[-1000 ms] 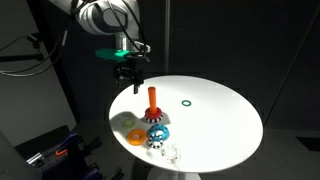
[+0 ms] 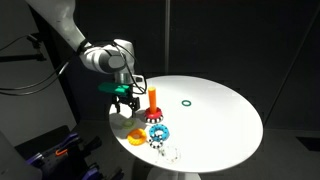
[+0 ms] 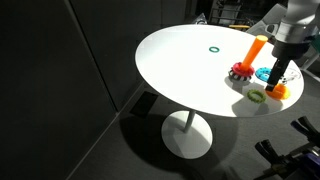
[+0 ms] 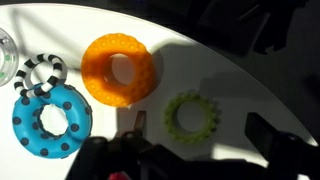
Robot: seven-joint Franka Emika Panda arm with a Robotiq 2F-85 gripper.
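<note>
Low over the table's near left side, my gripper is open, its two dark fingers wide apart. Between and below them lies a small yellow-green ring (image 4: 191, 118), flat on the table; no contact with the fingers shows. An orange ring (image 4: 119, 70) lies close by, and a blue dotted ring (image 4: 52, 123) is farther off. Beside that is a black-and-white striped ring (image 4: 40, 74). An orange post (image 2: 153, 100) stands upright on a red and white base (image 2: 154, 116), bare of rings as far as shows.
A clear ring (image 2: 171, 153) lies near the table's front edge. A small dark green ring (image 2: 186, 103) lies toward the back. The white round table (image 2: 220, 120) is empty on its right side. The green ring is close to the table edge.
The arm has come down toward the table, bringing my gripper from well above to low over the yellow-green ring. The rings and post have not moved.
</note>
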